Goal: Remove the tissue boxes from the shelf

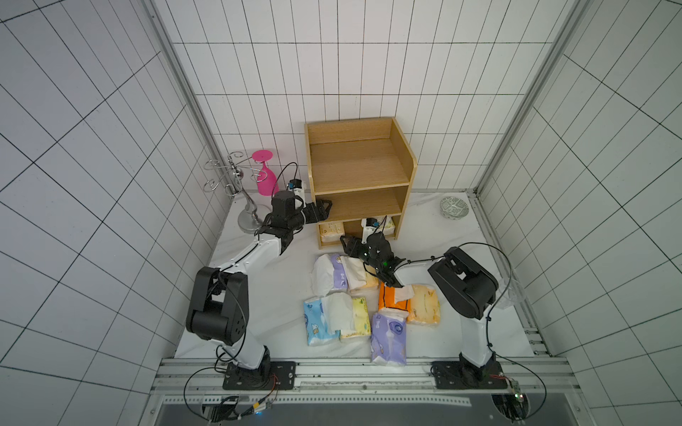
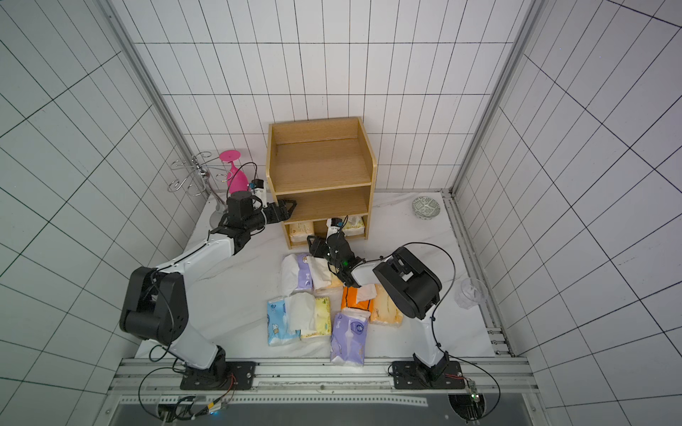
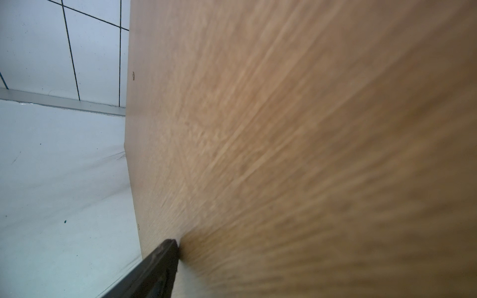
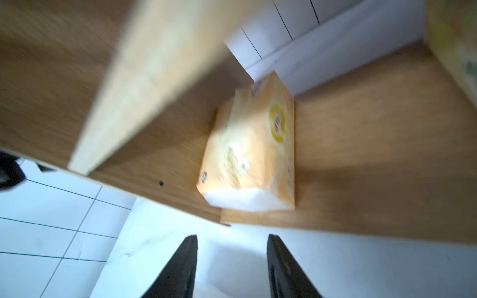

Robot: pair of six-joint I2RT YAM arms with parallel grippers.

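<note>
An orange-yellow tissue pack (image 4: 248,149) stands in the left corner of the lowest compartment of the wooden shelf (image 1: 362,167), clear of any finger. A second pack (image 4: 457,44) shows at the right edge of the right wrist view, on the same level. My right gripper is open in front of the shelf, its fingers apart with nothing between them. My left gripper (image 1: 324,208) is at the shelf's left side panel. One of its fingers (image 3: 161,265) shows against the wood in the left wrist view; the other is hidden, so its opening cannot be told.
Several tissue packs lie on the table before the shelf, among them a purple one (image 1: 388,337), an orange one (image 1: 393,296) and a blue one (image 1: 319,321). A pink goblet (image 1: 265,174) hangs on a metal rack at left. A patterned bowl (image 1: 454,207) stands at right.
</note>
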